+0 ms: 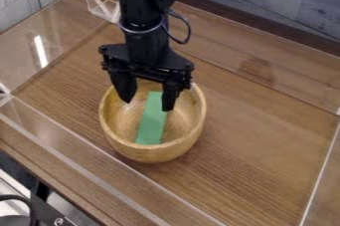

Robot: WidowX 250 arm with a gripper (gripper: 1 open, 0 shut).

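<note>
A black robot arm reaches down from the top centre to my gripper, whose two dark fingers straddle the upper part of a round tan bowl, apart and open. Inside the bowl lies an elongated green block, below and between the fingertips, with nothing seen held.
The wooden table is clear to the right and left of the bowl. A raised edge runs along the back right. A pale object stands at the top left, and a dark cable lies at the bottom left.
</note>
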